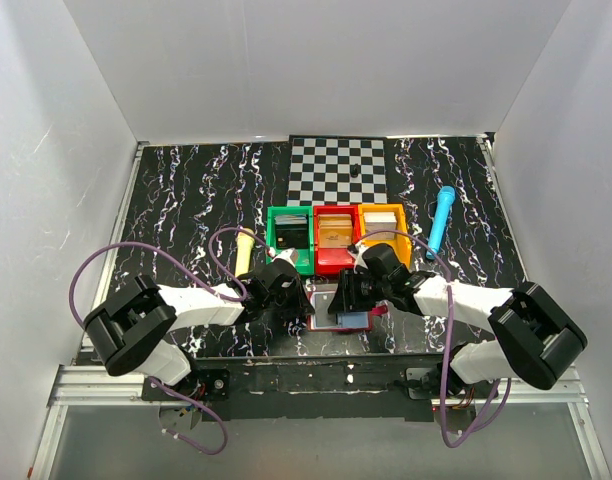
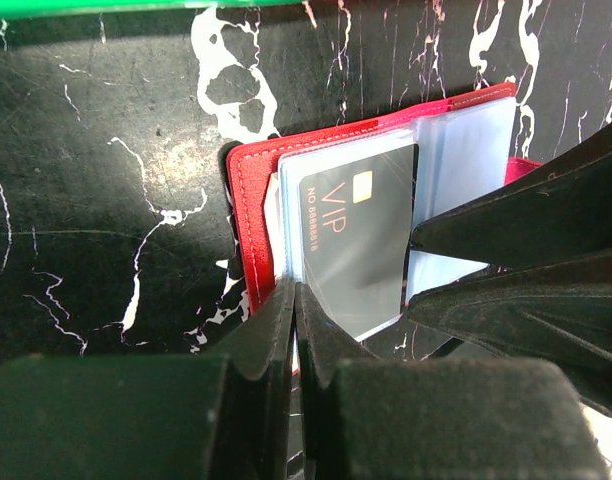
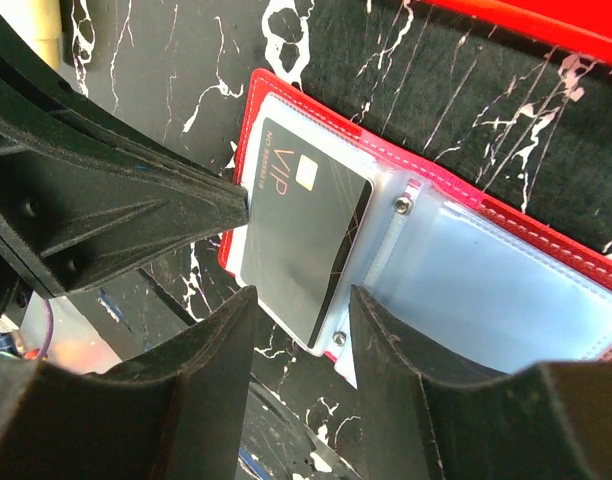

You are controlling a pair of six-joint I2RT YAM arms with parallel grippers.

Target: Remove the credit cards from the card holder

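An open red card holder [image 2: 250,200] lies on the black marble table, clear sleeves showing, with a dark VIP card [image 2: 351,245] [image 3: 301,230] in its left sleeve. My left gripper is shut at the holder's left part, nothing visible between its fingertips. My right gripper is part open over the card's right edge and the clear sleeve [image 3: 496,300], its fingers apart with no object clearly held between them.
Green [image 1: 276,225], red [image 1: 346,262] and orange [image 1: 402,245] bins stand just behind the holder. A yellow object [image 1: 244,250] is at left, a blue one [image 1: 441,215] at right. A chessboard mat [image 1: 326,165] lies at the back.
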